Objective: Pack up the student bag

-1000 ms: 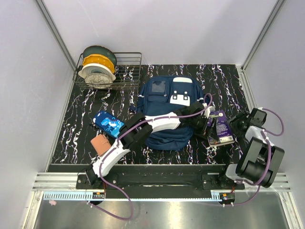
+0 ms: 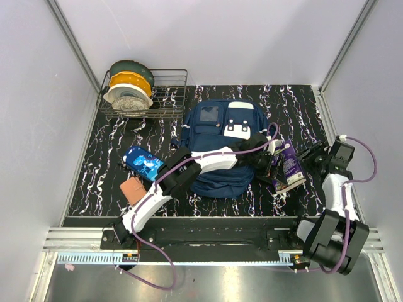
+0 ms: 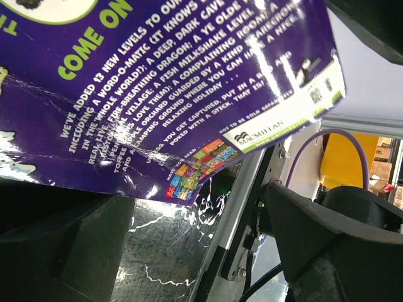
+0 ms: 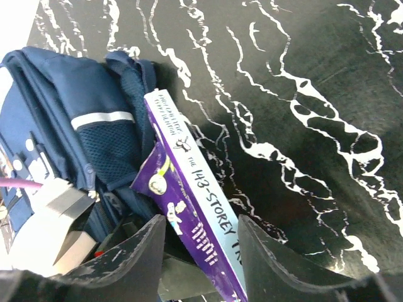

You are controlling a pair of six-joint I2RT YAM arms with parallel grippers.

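Note:
A purple book (image 2: 291, 170) stands tilted right of the dark blue bag (image 2: 216, 148). Its white spine (image 4: 196, 170), lettered "143-Storey T...", faces up in the right wrist view. My left gripper (image 2: 277, 171) reaches across the bag to the book's left side. In the left wrist view its fingers (image 3: 69, 248) are wide apart, with the printed cover (image 3: 157, 94) above and beyond them. From the right, my right gripper is at the book. Its fingers (image 4: 141, 251) are spread, one on each side of the book's near part; whether both touch it cannot be told.
A blue pencil case (image 2: 143, 163) and a brown notebook (image 2: 133, 190) lie at the left. A wire dish rack (image 2: 169, 94) with plates stands at the back left. The counter's front edge (image 2: 208, 218) runs close below the bag.
The book has shifted slightly left and tilted more. My right arm has moved a little, its gripper edging left towards the book. The left arm looks still.

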